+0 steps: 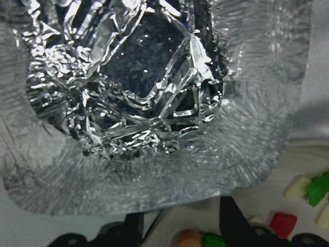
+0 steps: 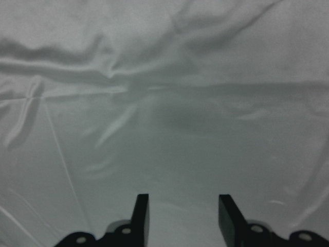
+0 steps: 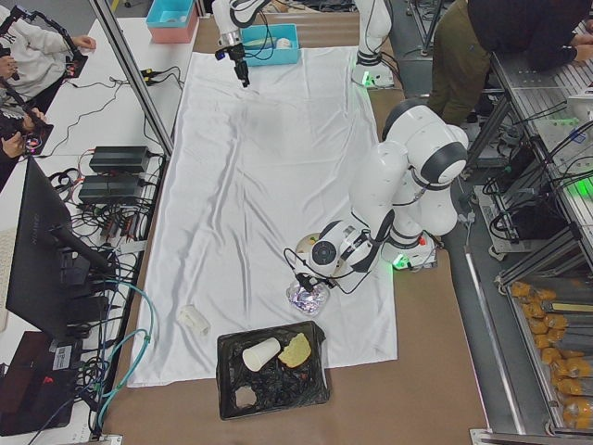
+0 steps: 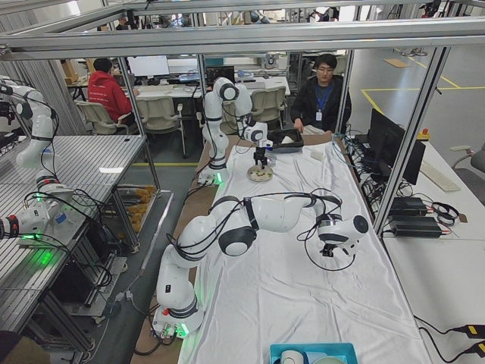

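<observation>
A crinkled foil tray point(image 3: 308, 298) lies on the white cloth point(image 3: 250, 167). My left gripper point(image 3: 306, 281) is down at its edge. In the left wrist view the foil point(image 1: 139, 67) fills most of the picture, partly above a plate point(image 1: 267, 206) with green, red and pale food pieces. The two left fingers sit at the foil's lower rim; I cannot tell whether they grip it. My right gripper stands open over bare cloth at the far end of the table.
A black bin point(image 3: 273, 369) with a white cup and yellow item stands at the table's end. A pale crumpled object point(image 3: 195, 318) lies left of the foil. A blue container point(image 4: 312, 353) sits beside the right arm. The middle cloth is clear.
</observation>
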